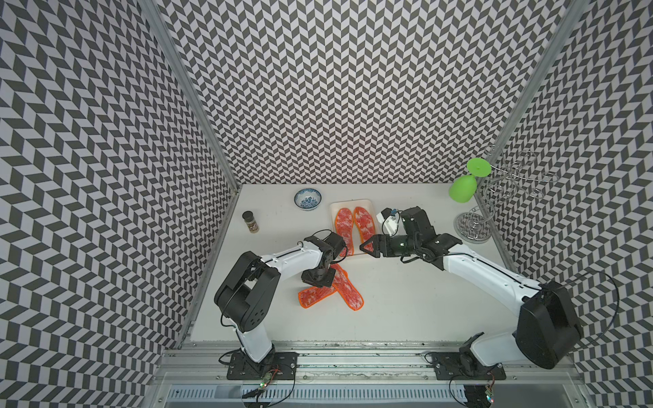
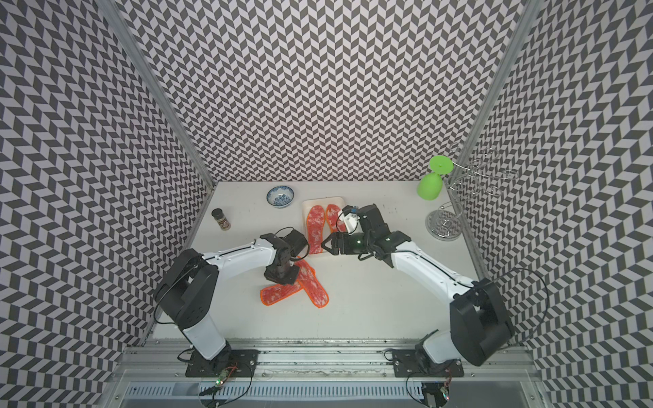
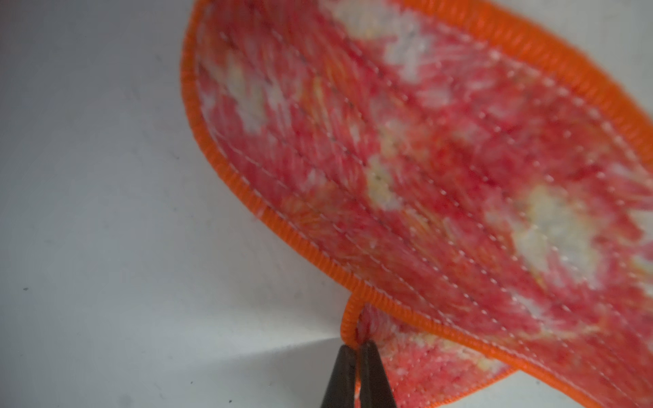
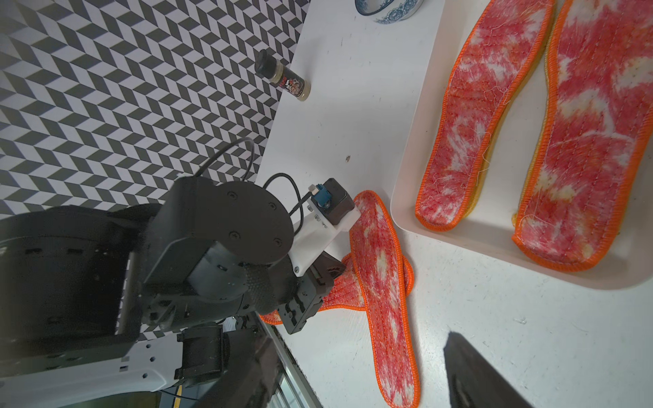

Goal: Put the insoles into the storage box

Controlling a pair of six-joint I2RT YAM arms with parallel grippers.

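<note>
Two red-and-white insoles with orange rims lie crossed on the table in the top left view. The upper insole (image 1: 349, 291) slants over one end of the lower insole (image 1: 313, 296). At that crossing, my left gripper is shut with its tips on the lower insole's rim, and a sliver of orange shows between its fingers. A white storage box (image 1: 353, 203) behind them holds another pair, the left boxed insole (image 1: 345, 227) and the right boxed insole (image 1: 364, 221). Above the box's front right side, my right gripper (image 1: 368, 247) stands open and empty.
A blue-patterned bowl (image 1: 308, 198) sits to the left of the box's back end, and a spice jar (image 1: 250, 221) stands at far left. At far right are a green goblet (image 1: 463, 188) and a wire rack (image 1: 472, 227). Table space front right is clear.
</note>
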